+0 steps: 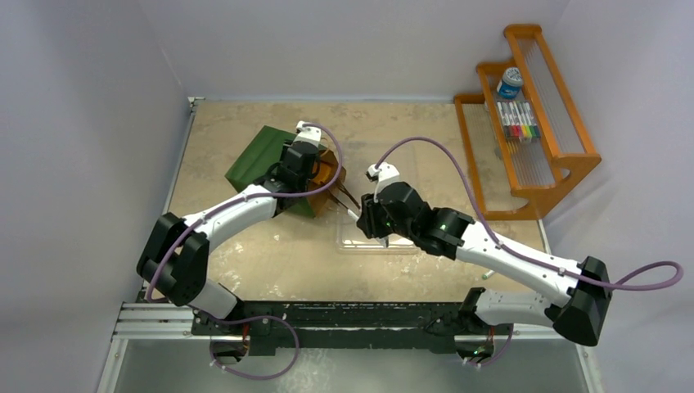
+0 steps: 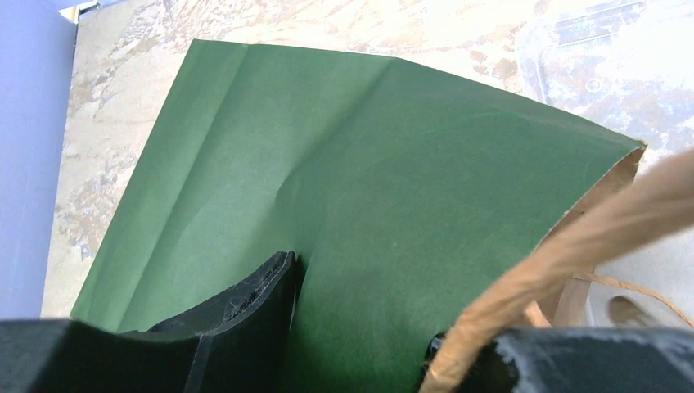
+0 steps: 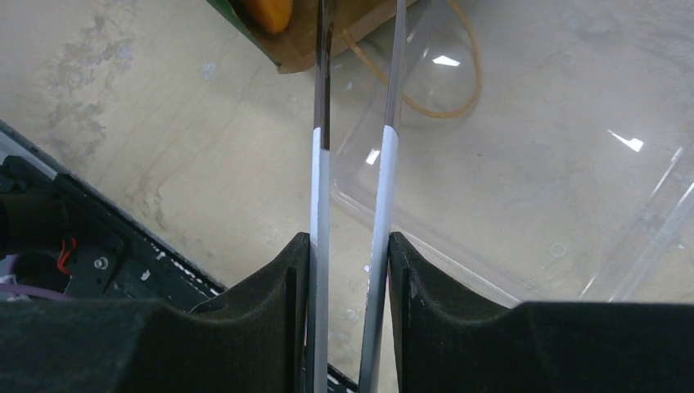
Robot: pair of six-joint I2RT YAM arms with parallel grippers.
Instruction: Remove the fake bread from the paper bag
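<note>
The green paper bag (image 1: 260,160) lies on its side at the left of the table, its brown mouth facing right. Inside that mouth shows part of the orange fake bread (image 3: 268,11); the rest is hidden. In the left wrist view my left gripper has green paper of the bag bulging between its fingers, which hold it from above. My right gripper is shut on the tongs (image 3: 319,184), gripping the white handles. The tongs' two metal arms stand apart with nothing visible between them, and their far ends reach the bag's mouth in the top view.
A clear plastic tray (image 1: 376,248) lies flat under the tongs. The bag's twisted paper handle (image 3: 446,113) loops out over the tray. A wooden rack (image 1: 524,155) with markers and a jar stands at the right. The back of the table is bare.
</note>
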